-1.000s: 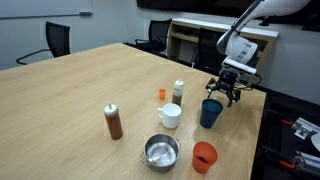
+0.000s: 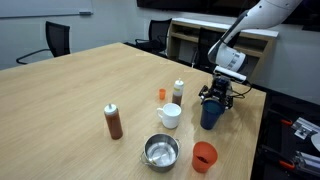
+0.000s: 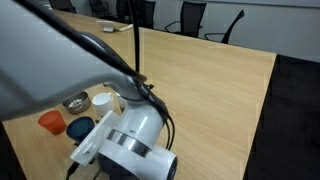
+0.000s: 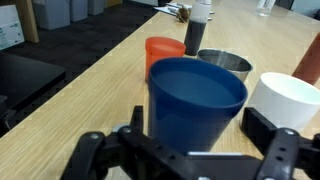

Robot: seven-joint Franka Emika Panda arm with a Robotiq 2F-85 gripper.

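A dark blue cup (image 4: 192,105) stands upright on the table directly in front of my gripper. In the wrist view the two fingers are wide apart, one on each side of the cup's lower part. Whether they touch it cannot be told. From exterior view 1, the arm reaches in low from behind the same blue cup (image 2: 210,114), and the cup partly hides the fingers. The second exterior view shows the blue cup (image 3: 79,128) partly covered by the arm.
Close to the blue cup are a white mug (image 2: 170,116), a red cup (image 2: 204,156) and a metal pot (image 2: 160,150). Two bottles, one brown-red (image 2: 113,122) and one dark brown (image 2: 178,92), stand farther off beside a small orange item (image 2: 162,94). The table's left part is bare.
My gripper has come lower and closer to the blue cup, moving towards exterior camera 1. The cup and the other objects have stayed in place.
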